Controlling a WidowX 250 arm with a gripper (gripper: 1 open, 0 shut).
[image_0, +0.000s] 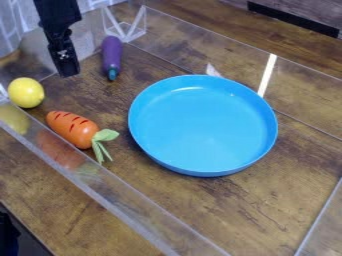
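A black gripper (66, 62) hangs at the upper left, open, just left of a purple eggplant (112, 58) that lies on the wooden surface. Below it are a yellow lemon (26, 92) and an orange carrot (74, 128) with green leaves. A large blue plate (202, 125) sits in the middle right. Nothing shows between the gripper's fingers.
Clear plastic walls border the wooden surface (201, 215), one running diagonally along the lower left. The front middle and right of the surface are bare.
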